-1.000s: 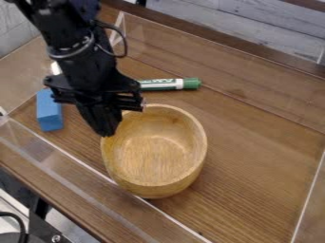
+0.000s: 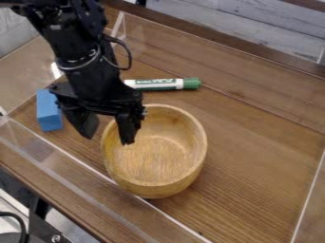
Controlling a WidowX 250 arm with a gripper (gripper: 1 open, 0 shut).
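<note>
My black gripper (image 2: 106, 123) is open, its fingers pointing down at the upper left edge of a round wooden bowl (image 2: 159, 159), which looks empty. To its left a blue block (image 2: 48, 112) lies on the table. Behind the gripper a green and white marker-like tube (image 2: 165, 84) lies on the table, partly hidden by the arm.
The wooden table (image 2: 248, 142) is clear to the right of the bowl. A raised edge with whitish boards runs along the back. Dark cables and parts sit at the lower left, beyond the table's edge.
The gripper has opened nearly in place, with its fingers now lower or more visible beside the bowl's rim. The objects have stayed in place.
</note>
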